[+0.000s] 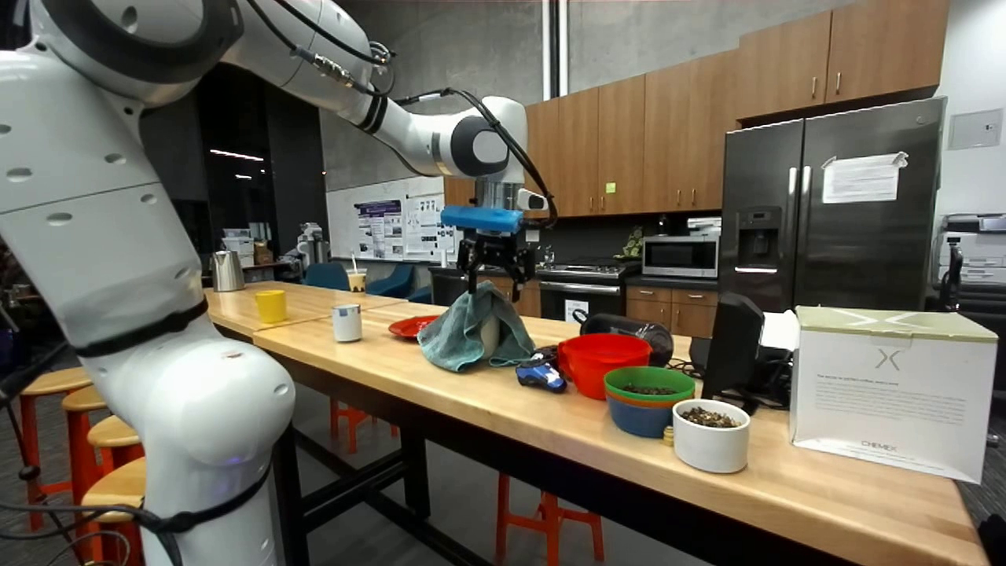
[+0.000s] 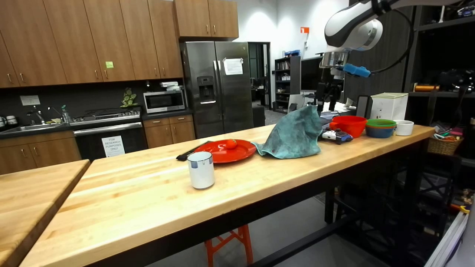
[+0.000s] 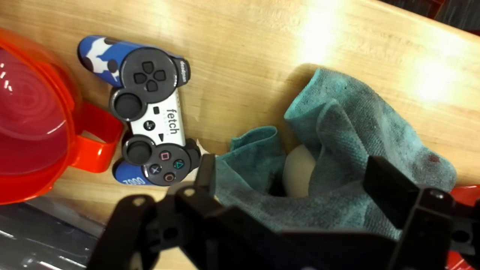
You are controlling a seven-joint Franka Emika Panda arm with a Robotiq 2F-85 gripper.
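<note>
A teal cloth (image 1: 468,328) stands bunched on the wooden table, draped over a pale rounded object (image 3: 299,171) that shows through a fold. Most of that object is hidden. My gripper (image 1: 493,291) is open just above the cloth's top, pointing down. In the wrist view its two black fingers (image 3: 390,191) are wide apart, with the cloth and the pale object seen below and between them. Nothing appears gripped. Exterior view 2 has the cloth (image 2: 294,135) as a tall peak beside the red plate.
A blue-and-white game controller (image 3: 150,112) and a red bowl (image 1: 603,363) lie close to the cloth. Stacked bowls (image 1: 648,396), a white bowl (image 1: 710,448) and a box (image 1: 891,396) stand farther along. Across from these are a red plate (image 2: 222,153) and a white cup (image 2: 201,171).
</note>
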